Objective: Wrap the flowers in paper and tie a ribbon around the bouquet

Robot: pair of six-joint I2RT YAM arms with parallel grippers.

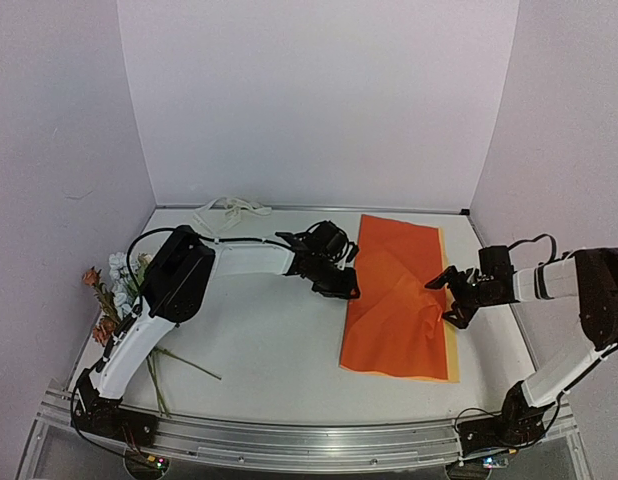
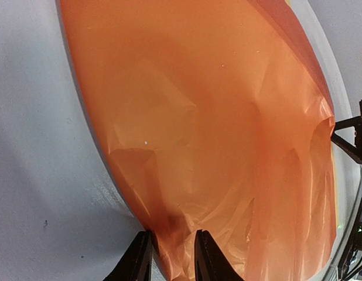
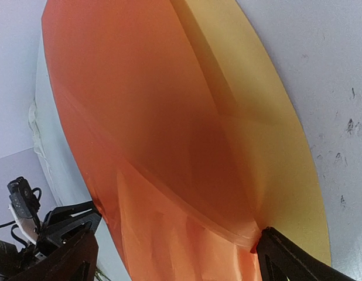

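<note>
An orange wrapping sheet (image 1: 389,330) lies over a yellow sheet (image 3: 286,146) on the table's right half. My left gripper is at the orange sheet's left edge, fingers apart, with that edge passing between them. On the other side, my right gripper stands wide open; one of its fingers (image 3: 280,252) is against the orange layer's right edge, which is pushed in and creased there. Fake flowers (image 1: 117,290) in orange and white lie at the far left, partly hidden by my left arm. Their green stems (image 1: 157,385) stick out below.
A bunched white ribbon or cord (image 1: 234,208) lies at the back left edge. The white table (image 1: 269,350) is bare between the flowers and the sheets. Walls close in the back and both sides.
</note>
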